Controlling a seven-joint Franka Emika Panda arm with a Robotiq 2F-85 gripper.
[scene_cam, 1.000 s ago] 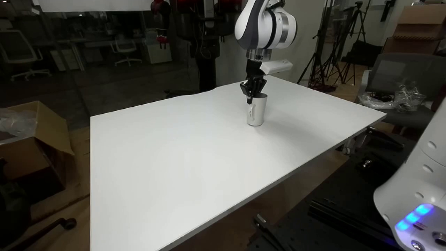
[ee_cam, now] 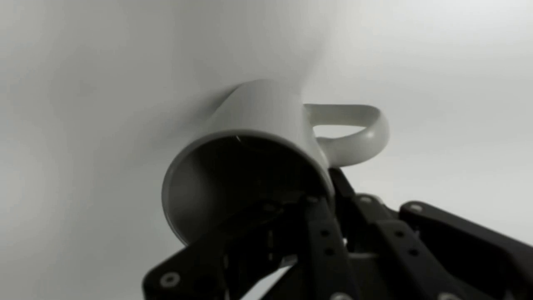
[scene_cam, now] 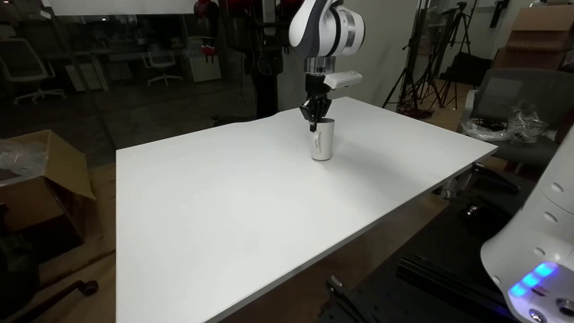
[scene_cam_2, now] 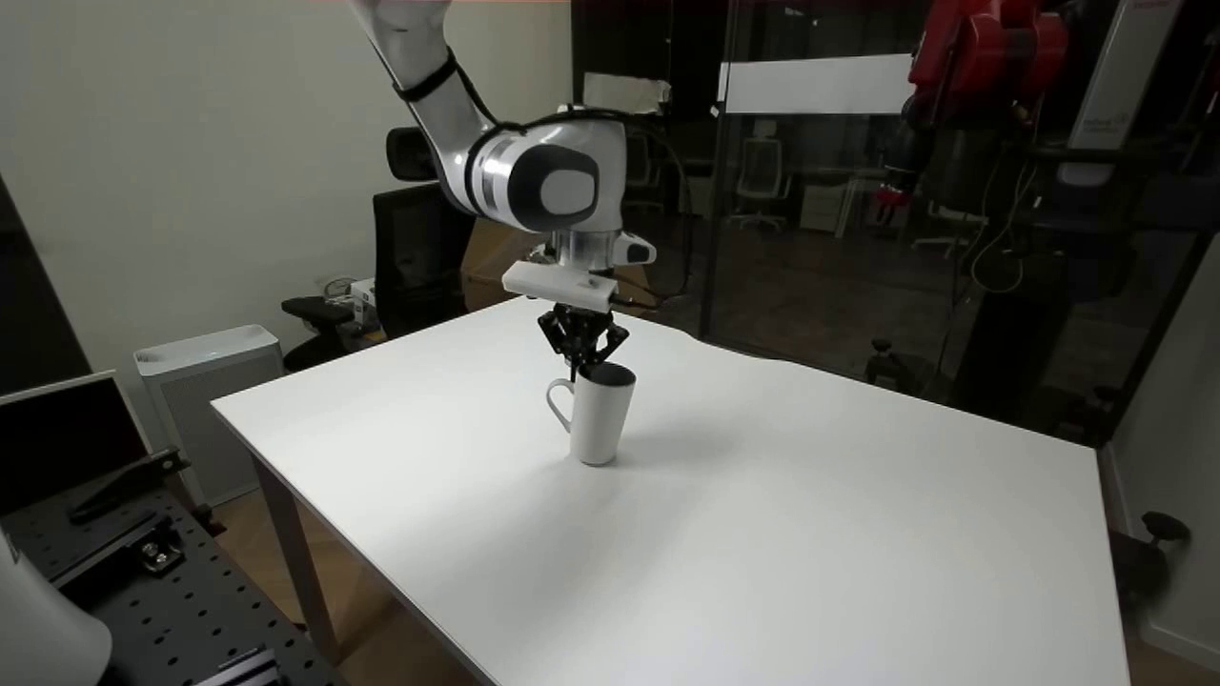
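Note:
A white mug with a dark inside is on or just above the white table, slightly tilted in exterior view 2, where its handle points left. My gripper is over the mug, shut on its rim close to the handle side. In the wrist view the mug opens toward the camera. Its rim runs in between the dark fingers of my gripper, one inside the cup and one outside just below the handle. Whether the mug's base touches the table cannot be made out.
The white table is otherwise bare, with wide free room around the mug. A cardboard box stands on the floor beyond the table's left edge. An office chair is past the right edge.
In exterior view 1 my gripper and the mug have shifted together a little to the left and slightly up. The gripper was at the rim before, too.

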